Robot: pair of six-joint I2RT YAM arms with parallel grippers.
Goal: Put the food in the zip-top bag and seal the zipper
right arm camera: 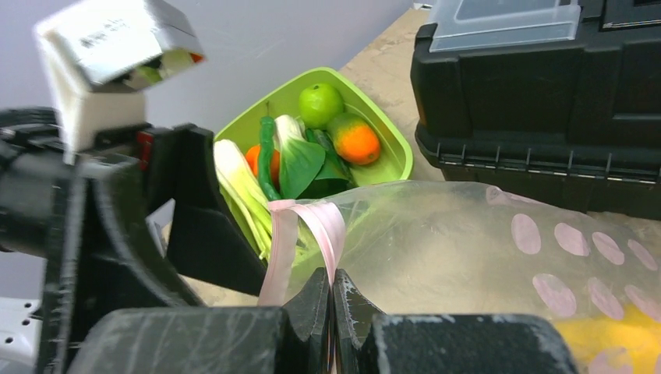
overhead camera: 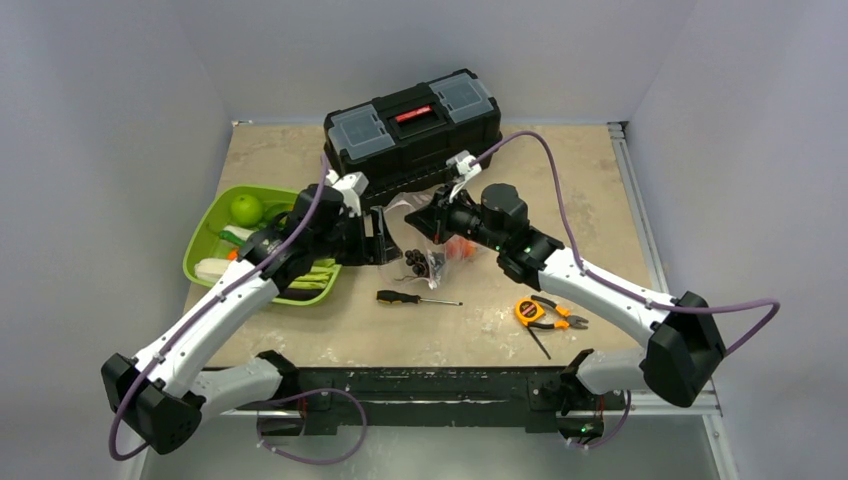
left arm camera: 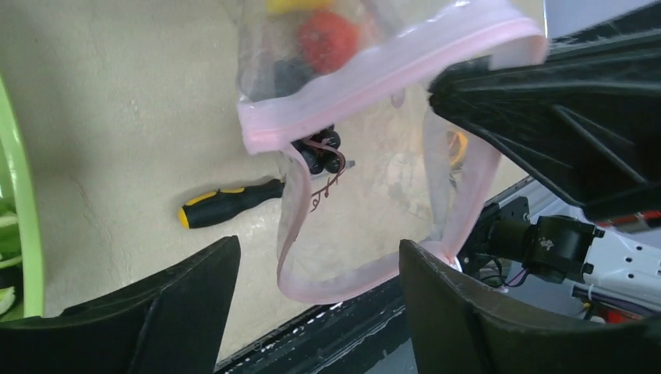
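The clear bag has a pink-edged mouth gaping toward my left wrist view. Dark grapes on a stem show through the opening, and a red round food and something yellow show through its film. My left gripper is at the mouth's left side. Its fingers stand apart, with part of the lower rim showing between them and no grip on it. My right gripper is shut on the bag's pink rim, holding that part raised.
A green bin of produce stands at the left, partly under my left arm. Behind the bag is a black toolbox. A screwdriver lies in front; a tape measure and pliers lie front right.
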